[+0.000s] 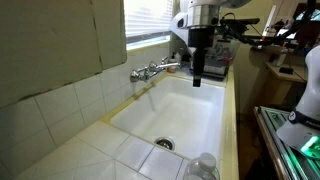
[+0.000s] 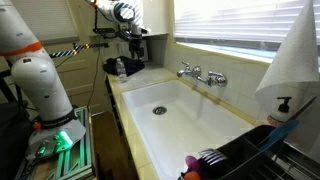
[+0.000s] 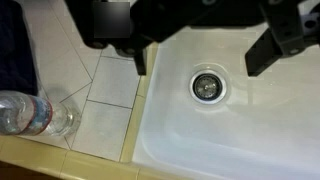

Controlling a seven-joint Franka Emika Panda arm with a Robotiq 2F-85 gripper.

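Note:
My gripper is open over the white sink [image 3: 180, 135], with nothing between its fingers. Below the gap in the wrist view lies the round drain [image 3: 208, 86]. A clear plastic bottle [image 3: 38, 115] with a coloured label appears at the left of that view, outside the basin. Exterior view 1 shows only the top of this bottle [image 1: 204, 167] at the lower edge, on the tiled counter. In exterior view 2 the bottle [image 2: 121, 68] stands upright at the far end of the sink, below and apart from the gripper [image 2: 136, 48].
The wall faucet [image 2: 203, 76] juts over the sink's side. A dark rack [image 2: 265, 148] with utensils and a soap bottle [image 2: 281, 108] occupy the near right end in exterior view 2. Dark cloth [image 3: 14, 50] lies beside the bottle. The basin is empty.

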